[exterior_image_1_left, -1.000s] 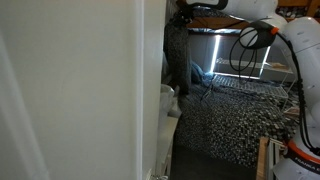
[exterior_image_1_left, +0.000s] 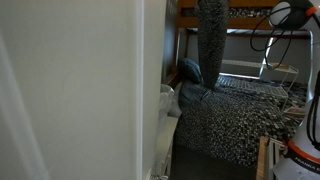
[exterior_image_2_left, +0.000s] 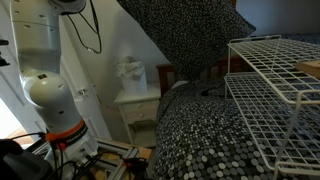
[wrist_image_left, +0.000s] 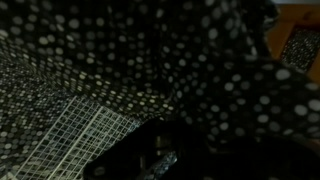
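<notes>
A dark blanket with pale dots (exterior_image_2_left: 190, 35) hangs down from above the top edge in exterior view 2, its lower tip close over the bed. In exterior view 1 it shows as a narrow hanging strip (exterior_image_1_left: 211, 45). Dotted cloth (wrist_image_left: 120, 50) fills most of the wrist view. At the bottom of that view my dark gripper is shut on the blanket; shadow and folds hide much of its fingers. Both exterior views leave the gripper out of frame. More dotted cloth (exterior_image_2_left: 200, 140) covers the bed below.
A white wire rack (exterior_image_2_left: 265, 100) stands along the bed's right side in exterior view 2. Behind, a white nightstand (exterior_image_2_left: 138, 105) carries a pale bin (exterior_image_2_left: 132, 75). A large white panel (exterior_image_1_left: 75, 90) blocks the left of exterior view 1.
In exterior view 1 the hanging cloth has moved to the right, away from the white panel. The arm has risen, and its gripper has left the top of the frame.
</notes>
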